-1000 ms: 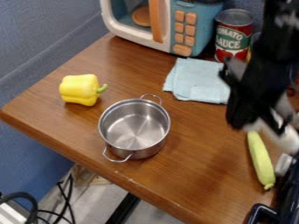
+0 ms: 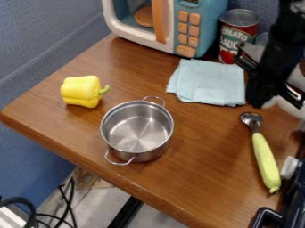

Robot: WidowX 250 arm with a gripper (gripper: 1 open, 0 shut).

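The black gripper (image 2: 262,85) is at the right edge, above the table right of the blue cloth (image 2: 206,82); whether it is open or shut is unclear. Below it lies a spoon with a yellow handle (image 2: 266,161). A steel pot (image 2: 137,135) stands at the middle of the wooden table (image 2: 155,191). A yellow pepper (image 2: 81,90) lies at the left.
A toy microwave (image 2: 158,22) and a tomato sauce can (image 2: 237,36) stand at the back. Black equipment and cables are at the lower right and lower left. The table's left part around the pepper is clear.
The arm has moved up and to the right, uncovering the spoon's head and more of the can. The pot, pepper and cloth have not moved.
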